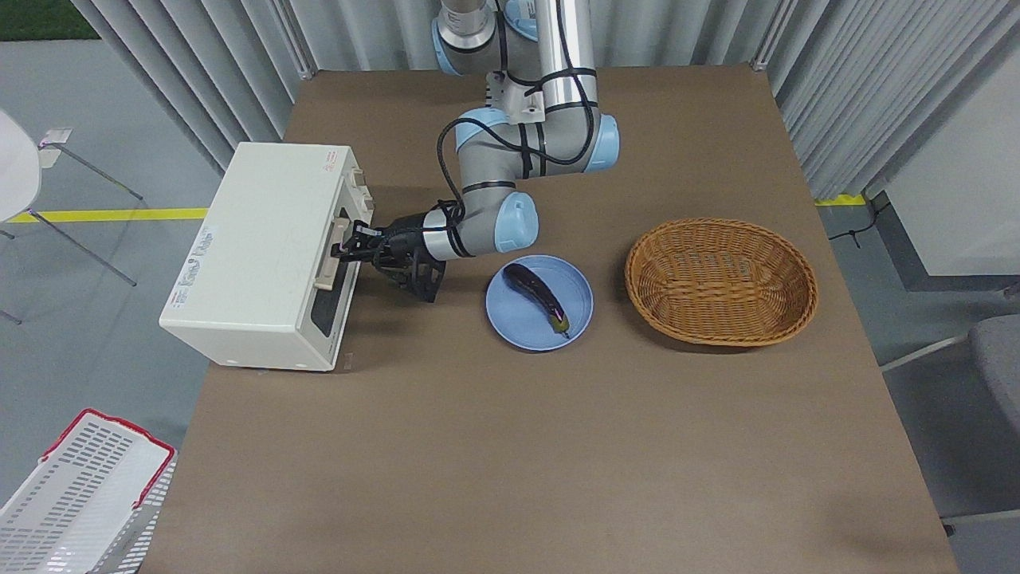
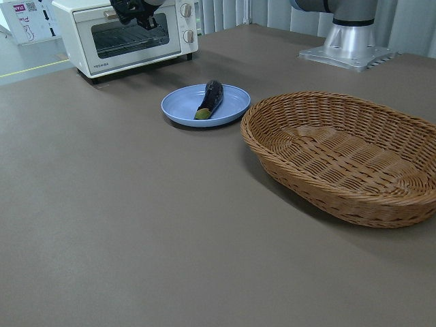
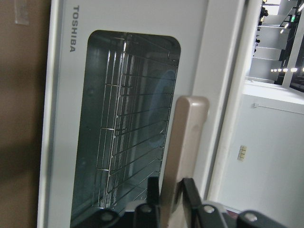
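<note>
A white Toshiba toaster oven (image 1: 249,249) stands at the table's left, its door closed with a glass window and a beige handle (image 3: 190,133). My gripper is at that handle, one black finger either side of it in the wrist view; whether they press on it I cannot tell. In the left view the gripper (image 2: 144,19) is cut off at the top edge, in front of the oven. A dark eggplant (image 1: 535,292) lies on a blue plate (image 1: 521,332) to the right of the oven.
A wicker basket (image 1: 722,282) sits right of the plate. The near half of the table (image 1: 535,459) is clear. A white-and-red slatted object (image 1: 86,478) is off the table at the lower left.
</note>
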